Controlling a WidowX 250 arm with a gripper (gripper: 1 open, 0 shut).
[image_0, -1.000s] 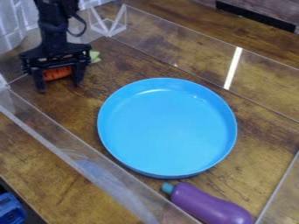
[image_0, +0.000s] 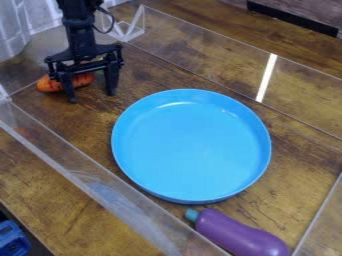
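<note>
My black gripper (image_0: 84, 72) is at the upper left, open, low over the wooden surface. An orange object (image_0: 54, 84), like a carrot, lies at its left side, partly hidden behind it; I cannot tell whether the fingers touch it. A large light-blue plate (image_0: 191, 142) rests in the middle right, apart from the gripper.
A purple eggplant-like object (image_0: 241, 232) lies at the bottom right. Clear walls edge the work area. A blue object (image_0: 10, 240) sits outside at the lower left. Bare wood lies around the plate's upper side.
My gripper has shifted to the right from where it was a second ago. More of the orange object now shows at its left, and the green bit behind it is no longer visible.
</note>
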